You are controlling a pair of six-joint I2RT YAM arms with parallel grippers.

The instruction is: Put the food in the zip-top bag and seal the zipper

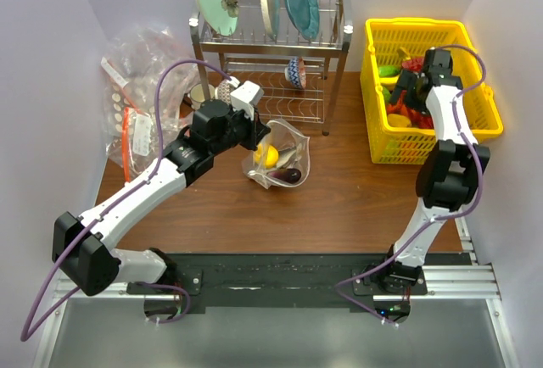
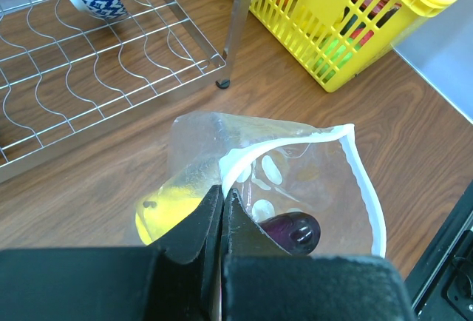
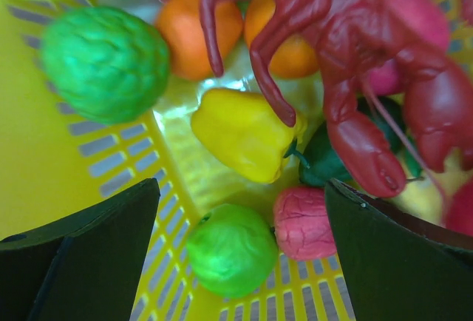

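Note:
The open zip bag (image 1: 288, 152) stands mid-table, holding a yellow item (image 2: 159, 214) and an eggplant (image 2: 292, 232). My left gripper is shut at the bag's white zip rim. My right gripper is open inside the yellow crate (image 1: 399, 147), above toy food: a yellow pepper (image 3: 240, 132), green round fruit (image 3: 229, 251), a pink lychee-like fruit (image 3: 303, 221), oranges and a red lobster (image 3: 347, 69). Nothing shows held between its fingers.
A dish rack (image 1: 331, 97) with plates and a patterned cup (image 1: 295, 73) stands at the back. More plastic bags (image 1: 144, 88) lie at the left. The front of the table is clear.

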